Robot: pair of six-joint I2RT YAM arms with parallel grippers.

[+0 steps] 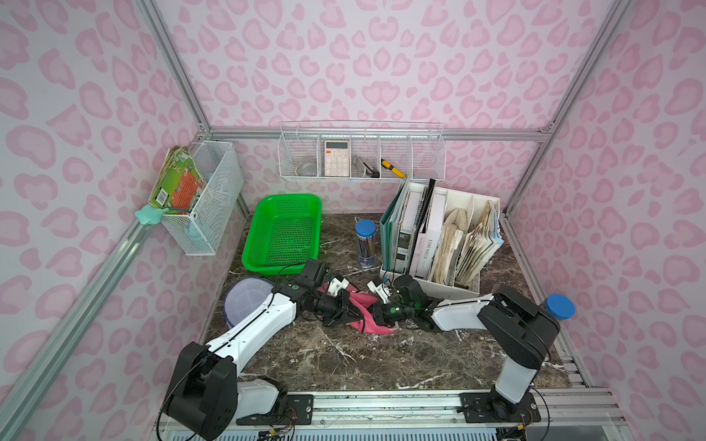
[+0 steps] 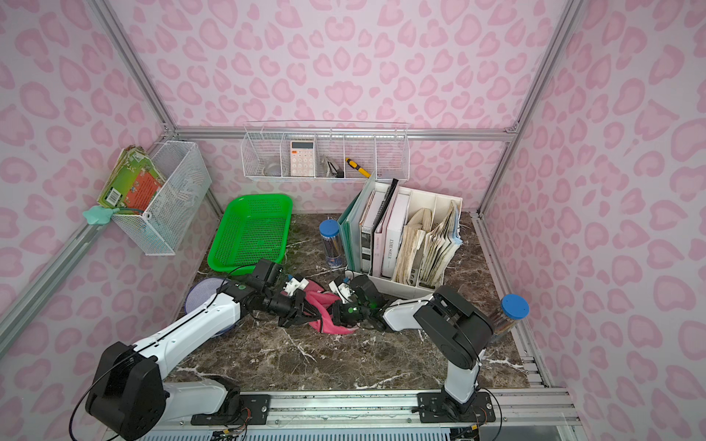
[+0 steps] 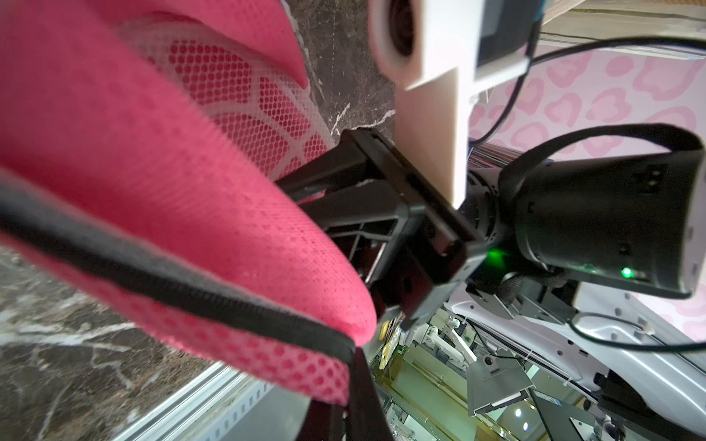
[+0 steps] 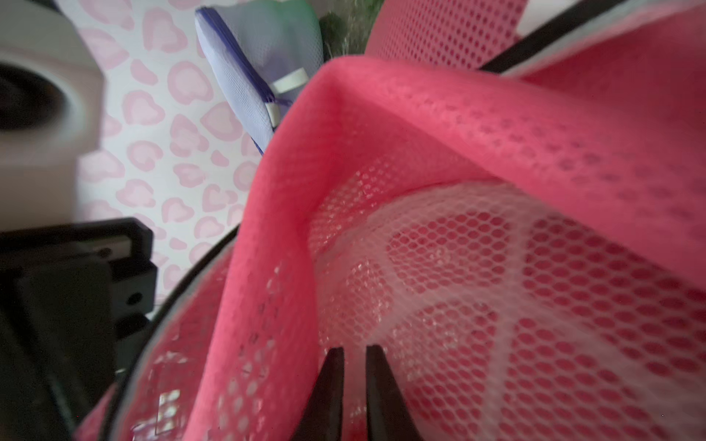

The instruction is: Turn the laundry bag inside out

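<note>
The pink mesh laundry bag (image 1: 360, 305) is bunched between my two grippers, low over the table. In the left wrist view, my left gripper is shut on the corner of the bag's black-trimmed edge (image 3: 169, 283). My right gripper reaches in at the bag's mouth; its fingertips stand slightly apart, with pink mesh showing through the gap. Whether cloth lies between them lower down is hidden. White lining mesh (image 4: 470, 294) shows inside the bag in the right wrist view. A fold of cloth partly covers the right fingers (image 3: 312, 176) in the left wrist view.
The green basket (image 1: 284, 257) stands behind my left arm, with a round lavender mesh item (image 1: 248, 300) beside it. A blue-lidded jar (image 1: 365, 246) and the file holder (image 1: 459, 288) lie close behind the grippers. The front of the table is clear.
</note>
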